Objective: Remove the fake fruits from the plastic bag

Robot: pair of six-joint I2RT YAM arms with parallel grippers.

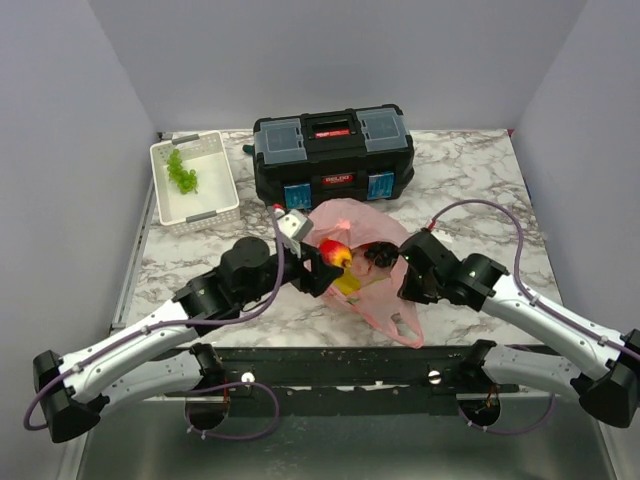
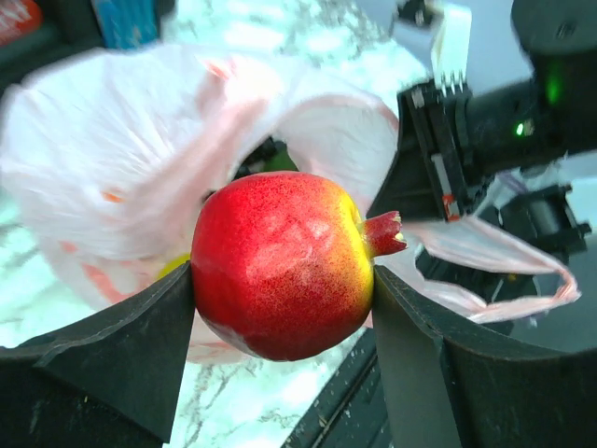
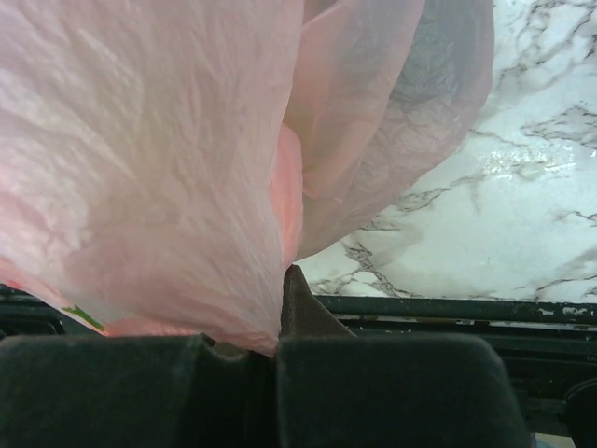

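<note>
A red and yellow pomegranate (image 2: 280,266) is gripped in my left gripper, raised over the bag's left side in the top view. The pink plastic bag (image 1: 345,215) gapes in the middle of the table. My right gripper (image 1: 410,290) is at the bag's right edge; in the right wrist view its fingers (image 3: 392,387) are closed together on the bag's film (image 3: 159,177). Inside the bag the top view shows black grapes (image 1: 381,254) and a yellow fruit (image 1: 347,282); bag and arms hide other contents.
A black toolbox (image 1: 333,155) stands right behind the bag. At the back left is a white basket (image 1: 222,172) with green grapes (image 1: 181,173) in it. Marble table to the bag's left and right is mostly free.
</note>
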